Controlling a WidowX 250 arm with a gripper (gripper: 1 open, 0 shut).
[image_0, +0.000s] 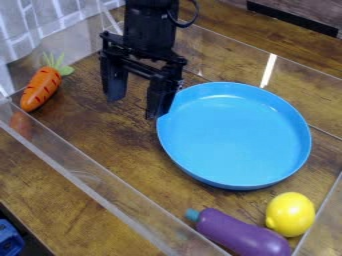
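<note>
The black gripper (142, 86) hangs at the top centre over the wooden board, open, its two fingers apart, just left of a blue plate (233, 135). A toy carrot (42, 88) lies at the left. A purple eggplant (241, 230) and a yellow lemon (290, 213) lie at the lower right.
A clear plastic wall runs diagonally across the lower left, with a small blue object (8, 240) in the corner beyond it. Bare wood (107, 135) lies between the carrot and the plate.
</note>
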